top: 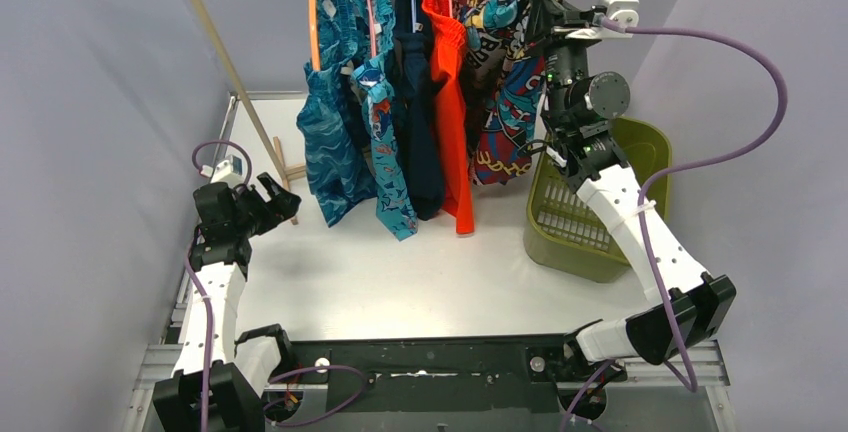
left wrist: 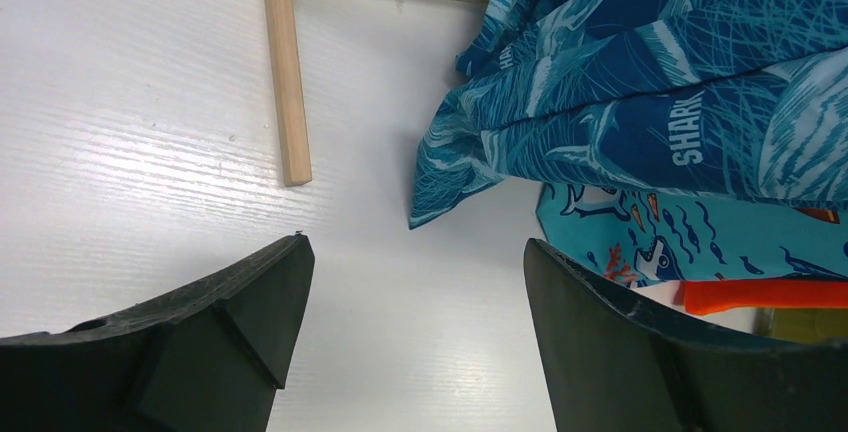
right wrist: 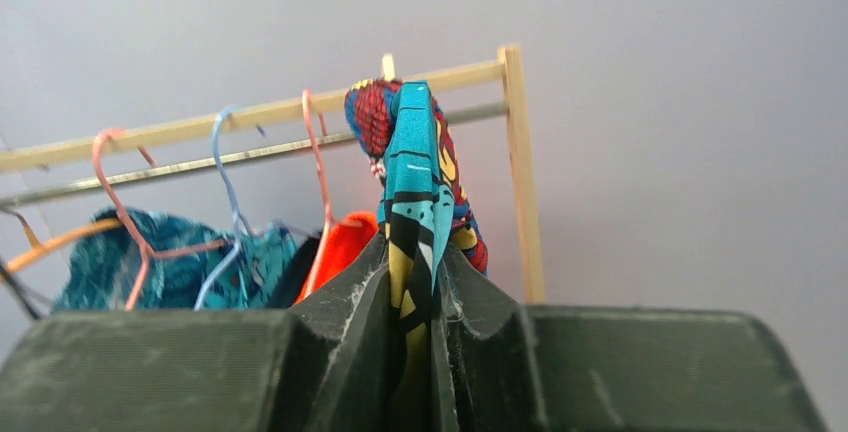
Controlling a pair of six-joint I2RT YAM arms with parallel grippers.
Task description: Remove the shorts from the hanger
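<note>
Patterned red, teal and yellow shorts (top: 505, 142) hang at the right end of the rack on a pale hanger. My right gripper (top: 543, 27) is high at their top corner, shut on the fabric (right wrist: 412, 182), which bunches upward between the fingers in the right wrist view. My left gripper (top: 280, 202) waits low at the left, open and empty; in the left wrist view blue shark-print shorts (left wrist: 660, 132) hang beyond its fingertips.
Orange shorts (top: 455, 102), navy shorts (top: 420, 132) and blue shorts (top: 335, 152) share the wooden rack (top: 210, 22). A green basket (top: 590, 262) stands below at the right. The white floor in front is clear.
</note>
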